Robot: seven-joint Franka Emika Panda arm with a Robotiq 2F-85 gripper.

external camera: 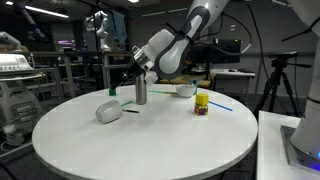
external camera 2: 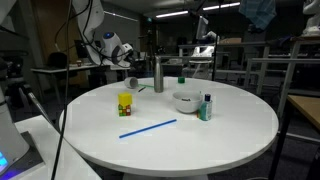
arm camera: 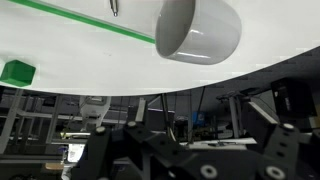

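In the wrist view my gripper is open, its dark fingers wide apart with nothing between them. It points down past the table's edge, with floor and equipment behind the fingers. Just beyond the fingers, a pale grey cup (arm camera: pixel 213 38) lies on its side on the white table. A thin green stick (arm camera: pixel 98 25) runs beside it, and a green block (arm camera: pixel 17 72) sits at the left. From exterior view 1, the cup (external camera: pixel 109 112) rests on the table's left part, apart from the arm (external camera: pixel 170 52) over the far side.
A tall metal bottle (external camera 2: pixel 158 75) stands near the cup. Elsewhere on the table are a white bowl (external camera 2: pixel 187 104), a small blue-capped bottle (external camera 2: pixel 205 107), a yellow block (external camera 2: pixel 125 104) and a blue stick (external camera 2: pixel 147 129). The table's near part is clear.
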